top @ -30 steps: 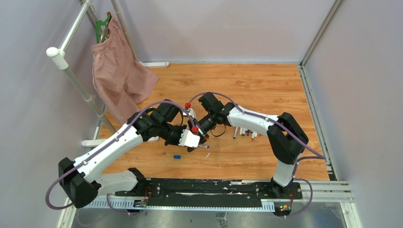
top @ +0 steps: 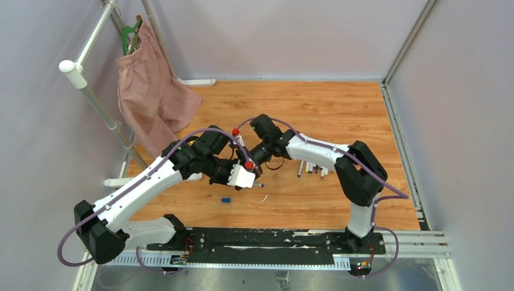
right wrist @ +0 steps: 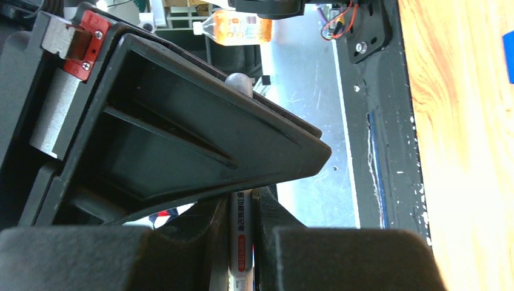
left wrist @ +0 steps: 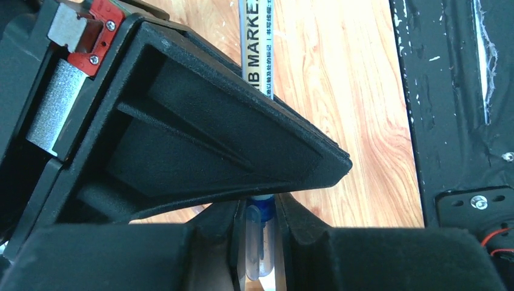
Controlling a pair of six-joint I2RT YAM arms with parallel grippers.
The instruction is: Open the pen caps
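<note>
In the top view my left gripper [top: 242, 182] and right gripper [top: 250, 173] meet close together over the table, partly hidden by the arms. The white marker [left wrist: 257, 48], with black lettering, passes between the fingers of my right gripper, which crosses the left wrist view. My left gripper is shut on its clear cap [left wrist: 253, 254], just below a blue collar. From the right wrist side, the printed barrel [right wrist: 240, 242] sits between the fingers of my right gripper. The cap's rounded end [right wrist: 239, 82] sticks out past the left gripper. Whether cap and barrel are joined is hidden.
A small blue piece [top: 225, 200] lies on the wooden table [top: 297, 209], left of a thin white scrap [top: 265, 198]. Several markers [top: 315, 168] lie under the right forearm. Pink trousers [top: 151, 91] hang from a rack at the left. The back table is clear.
My right arm has shifted slightly to the left, its gripper moving with it. The left arm has stayed almost still.
</note>
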